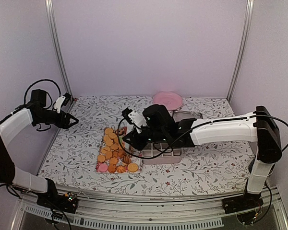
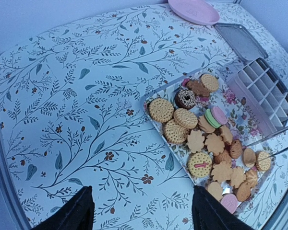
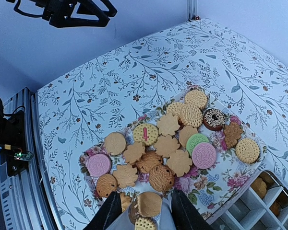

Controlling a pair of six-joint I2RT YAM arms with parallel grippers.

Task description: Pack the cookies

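Observation:
Cookies of several kinds lie on a floral tray, among them a pink one and a chocolate ring. Beside it stands a pink compartment box, with some cookies visible inside in the right wrist view. My right gripper is low over the tray, at the box's left side; what lies between its fingers is unclear among the cookies behind. My left gripper hangs at the far left, fingers apart, empty.
A pink plate and a metal tray lie at the back. The table left of the cookie tray is clear. Walls enclose the back and sides.

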